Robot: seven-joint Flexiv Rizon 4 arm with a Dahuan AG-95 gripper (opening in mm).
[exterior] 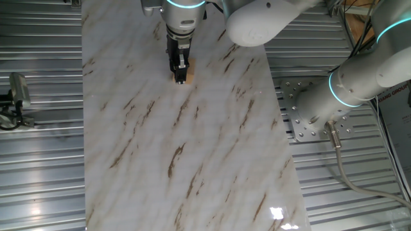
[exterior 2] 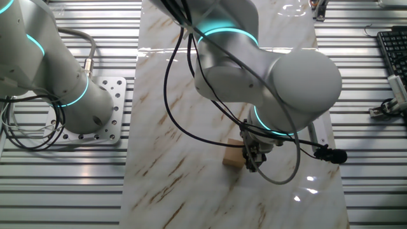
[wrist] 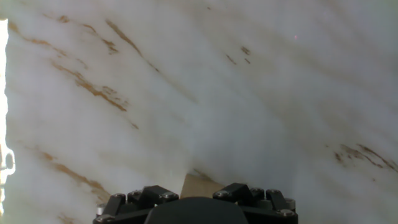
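A tan, wood-coloured block (exterior: pixel 191 71) sits on the marble-patterned table, partly covered by my black gripper (exterior: pixel 180 79) in exterior view 1. From exterior view 2 the block (exterior 2: pixel 233 157) shows just left of the gripper (exterior 2: pixel 254 162), touching or very close to it. The wrist view catches only a corner of the block (wrist: pixel 198 185) at the bottom edge, between the two black finger linkages, with the gripper's housing hiding the remainder. Neither the fingertips' spacing nor any contact with the block is clear.
The marble-patterned table (exterior: pixel 212 154) is bare apart from the block. Slatted metal decking borders both sides. The arm's base (exterior 2: pixel 95 111) stands beside the table, and loose black cables (exterior 2: pixel 168 95) loop around the arm. A keyboard (exterior 2: pixel 394 54) lies off to the side.
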